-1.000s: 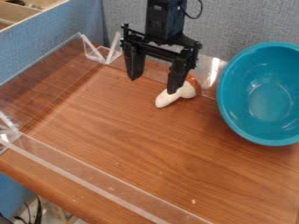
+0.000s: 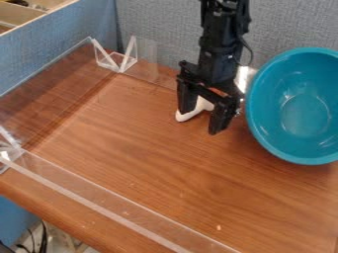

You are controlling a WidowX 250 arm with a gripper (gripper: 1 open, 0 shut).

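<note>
My black gripper (image 2: 204, 104) is lowered at the back of the wooden table (image 2: 145, 168), its fingers open around a white, elongated object (image 2: 188, 113). The object's lower end shows left of and behind the fingers; the rest is mostly hidden by the gripper. I cannot tell whether the fingers touch it. A teal bowl (image 2: 294, 109) stands just to the right of the gripper.
Clear plastic edging with white corner brackets (image 2: 117, 59) runs along the table's left and front. A grey padded wall rises behind. The middle and front of the table are clear.
My gripper has moved down and to the right, from above and left of the white object to around it, and has turned. The bowl has stayed in place.
</note>
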